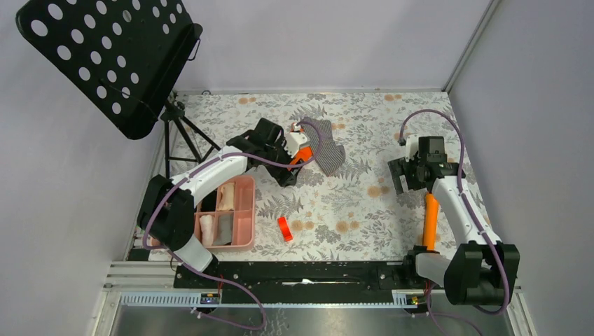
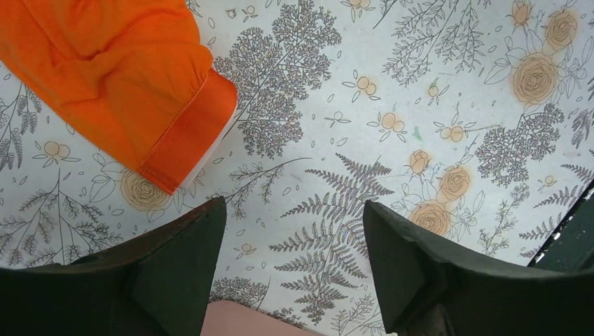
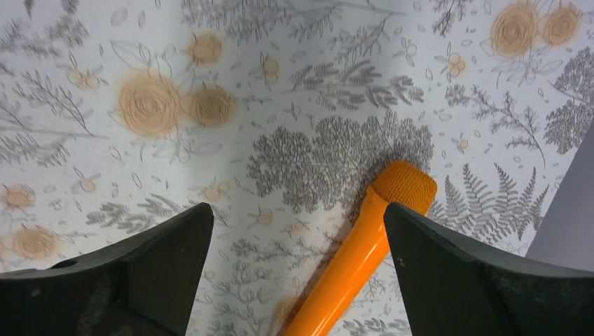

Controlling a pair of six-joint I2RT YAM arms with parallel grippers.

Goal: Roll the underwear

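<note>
Orange fabric (image 2: 105, 84) lies on the table in the left wrist view; from above it is mostly hidden under my left arm (image 1: 302, 155). Grey striped fabric (image 1: 328, 150) lies just behind and right of it. My left gripper hangs open over the table beside the orange fabric, nothing between its fingers. My right gripper is open and empty at the right of the table, above bare surface near the top end of an orange cylinder (image 3: 350, 266).
A pink divided box (image 1: 243, 224) with folded cloths sits at the front left. A small red object (image 1: 284, 228) lies at the front middle. A black perforated stand (image 1: 105, 56) rises at the back left. The table's centre right is clear.
</note>
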